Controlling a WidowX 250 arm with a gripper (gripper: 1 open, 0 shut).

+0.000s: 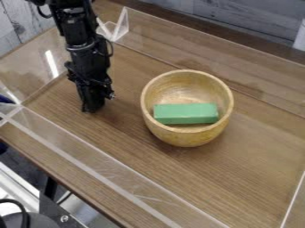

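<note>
A black robot arm reaches down from the top left to the wooden table, where its gripper (91, 100) hangs low, left of a wooden bowl. The gripper looks shut, though its fingertips are dark and small, and nothing shows between them. The round tan bowl (187, 85) stands at the centre right with a green block (186, 114) lying inside it.
Bare table (202, 187) fills the front and right. Clear panels or edging run along the left side, and black cables lie at the bottom left corner. The space behind the bowl is clear.
</note>
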